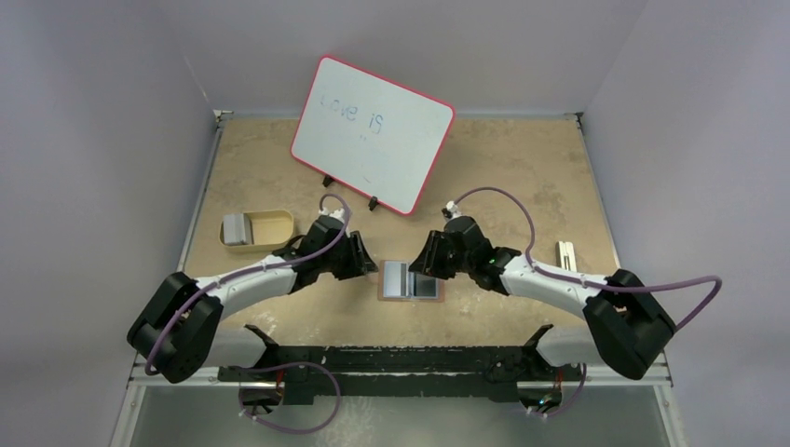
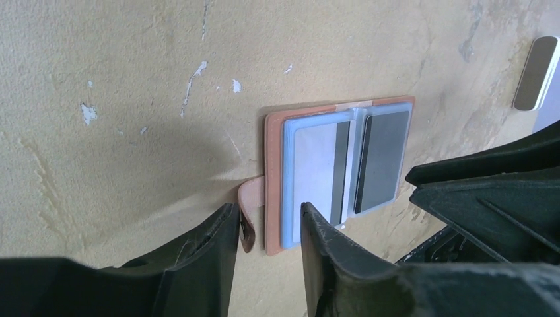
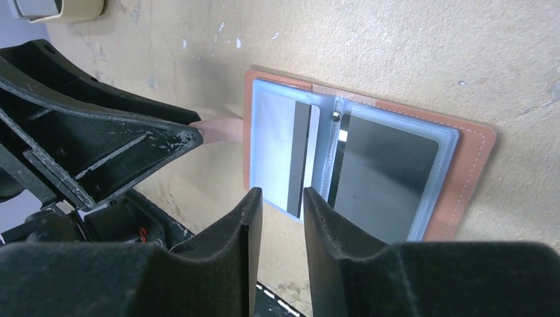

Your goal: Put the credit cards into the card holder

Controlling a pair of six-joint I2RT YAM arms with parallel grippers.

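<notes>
The brown card holder (image 1: pixel 411 298) lies spread open on the table, its blue-edged clear pockets facing up. A white card with a dark stripe (image 3: pixel 274 148) sits in one pocket, and a dark grey card (image 3: pixel 386 172) fills the other. My left gripper is part open at the holder's left edge; the pinkish strap (image 2: pixel 253 195) lies by one fingertip, and I see no grip on it. Over the holder hovers my right gripper, its fingers apart and empty. The lower part of the holder is hidden behind the right fingers in the right wrist view.
A cream tray (image 1: pixel 271 228) at the left contains grey-white card-like items (image 1: pixel 237 229). A tilted whiteboard (image 1: pixel 373 130) occupies the back. A white slotted object (image 1: pixel 566 255) lies far right. Bare table surrounds the holder, though the two grippers stand close together.
</notes>
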